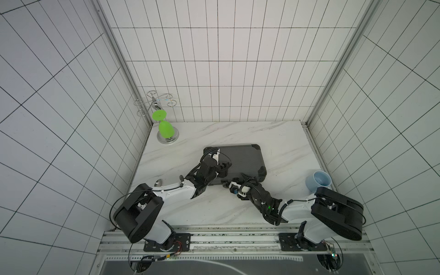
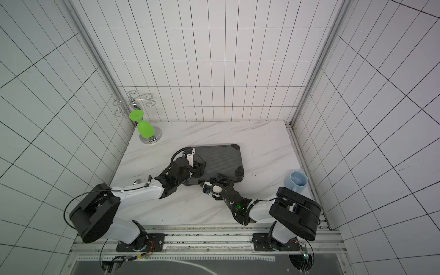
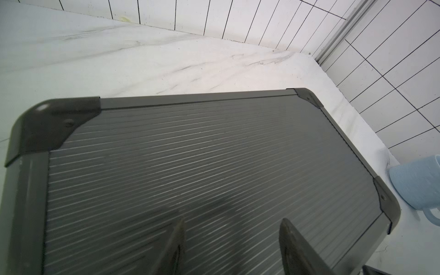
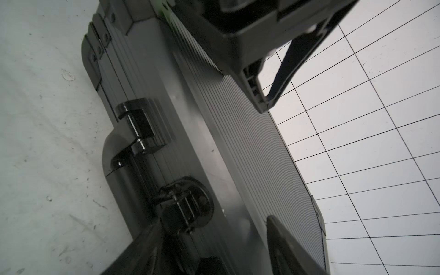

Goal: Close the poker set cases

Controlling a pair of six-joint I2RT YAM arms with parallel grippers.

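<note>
The dark grey poker set case [image 1: 245, 158] lies flat on the marble surface with its ribbed lid up. Over the left part of the lid is my left gripper, its fingers apart with only the lid surface seen beyond them. My right gripper stands open at the case's front side. In the right wrist view a black latch [image 4: 185, 208] shows just past its fingers, with the carry handle [image 4: 130, 192] beside it. Whether the right fingers touch the case is unclear.
A blue mug [image 1: 318, 181] stands at the right. A metal stand with a green goblet [image 1: 166, 129] is at the back left. Behind the case the marble top [image 1: 284, 137] is clear. Both arms sit close together over the front of the case.
</note>
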